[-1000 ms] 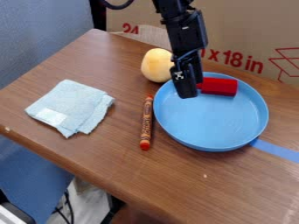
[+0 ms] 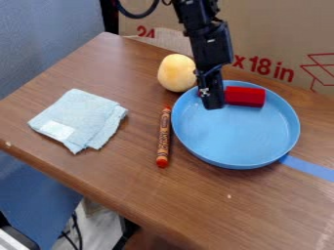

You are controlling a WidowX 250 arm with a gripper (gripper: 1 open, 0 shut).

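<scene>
The black arm reaches down from the top to its gripper (image 2: 210, 95), which hangs low over the left back part of a blue plate (image 2: 229, 137). A red utensil with a thin handle (image 2: 247, 96) lies at the back of the plate, its thick end just right of the gripper. Whether the fingers are open or shut cannot be told at this size. A yellow round object (image 2: 177, 71) sits behind and left of the plate. An orange-brown stick with red ends (image 2: 164, 137) lies along the plate's left side.
A folded pale blue cloth (image 2: 78, 119) lies on the left of the wooden table (image 2: 92, 73). A cardboard sheet (image 2: 280, 39) stands behind. Blue tape (image 2: 313, 169) runs right of the plate. The back left and front of the table are clear.
The gripper has shifted very slightly over the last second, staying at the left of the red utensil's thick end. The objects on the table look unchanged.
</scene>
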